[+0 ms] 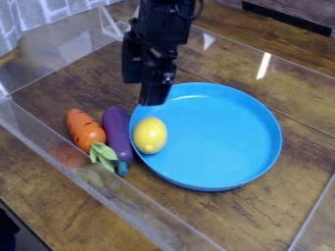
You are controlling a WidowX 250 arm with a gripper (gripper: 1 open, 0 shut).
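My black gripper (143,78) hangs open above the upper left edge of a blue plate (229,137), with nothing seen between its fingers. A yellow oval object (151,135) rests on the left part of the plate. Left of the plate lie a purple eggplant-like toy (117,132) and an orange carrot (84,129) with a pale green top.
A wooden surface (262,206) carries everything, with clear walls along the near left and right. Bare wood shows at the upper left and behind the plate.
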